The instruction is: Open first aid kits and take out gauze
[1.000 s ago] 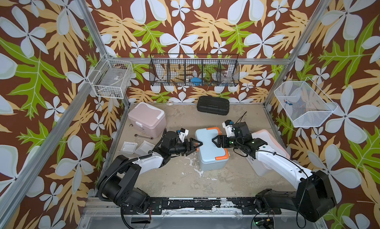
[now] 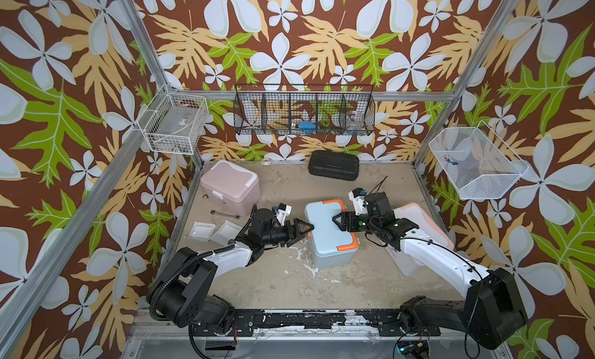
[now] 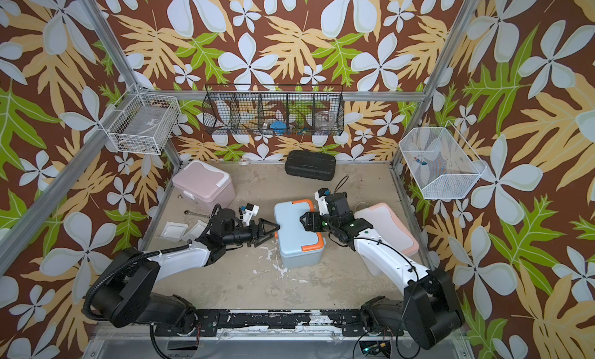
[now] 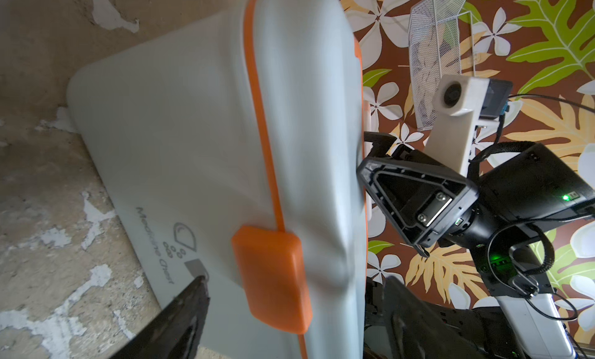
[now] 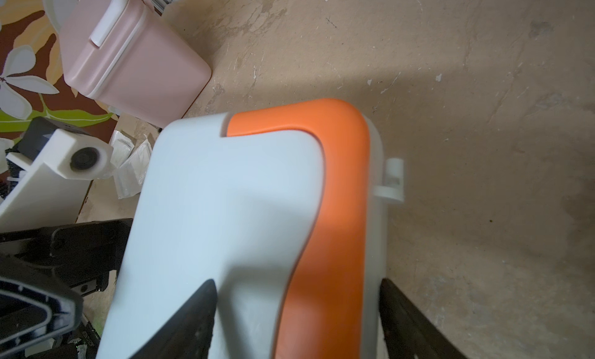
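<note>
A pale blue medicine chest (image 2: 323,232) with orange trim stands upright at mid-table, its lid down. Its orange latch (image 4: 272,278) faces my left gripper (image 2: 301,229), which is open at the chest's left side, a finger on either side of the latch's face in the left wrist view. Above the right part of the lid is my right gripper, part open, its fingertips straddling the orange handle (image 5: 337,235). Whether they touch the handle cannot be seen. No gauze shows.
A pink box (image 2: 229,185) stands at the back left, and another pink-lidded box (image 2: 421,225) sits beside the right arm. At the back lies a black case (image 2: 333,165). White packets (image 2: 202,231) lie on the left. The front middle is bare.
My left gripper has drawn back slightly to the left and lower in the view. The chest has shifted very slightly left; my right arm has barely moved.
</note>
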